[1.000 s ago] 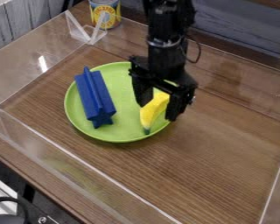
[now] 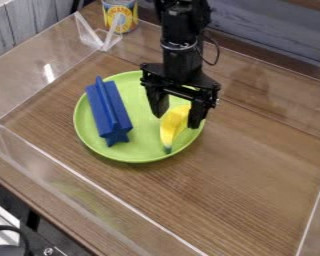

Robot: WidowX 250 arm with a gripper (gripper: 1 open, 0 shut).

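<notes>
A green plate [image 2: 136,150] rests on the wooden table. On its left part lies a long blue object [image 2: 107,108]; right of it is a yellow object [image 2: 174,127] with a dark lower tip. My black gripper [image 2: 178,106] is over the plate's right side, open, its fingers on either side just above the yellow object's upper end. Whether they touch it is unclear.
A yellow cup or can [image 2: 119,16] and a clear plastic item [image 2: 93,32] stand at the back left. The table [image 2: 250,180] is clear to the right and front. A wall borders the back.
Over the last second the arm has shifted slightly away toward the back and left, staying above the plate's right side. The plate and objects look unchanged.
</notes>
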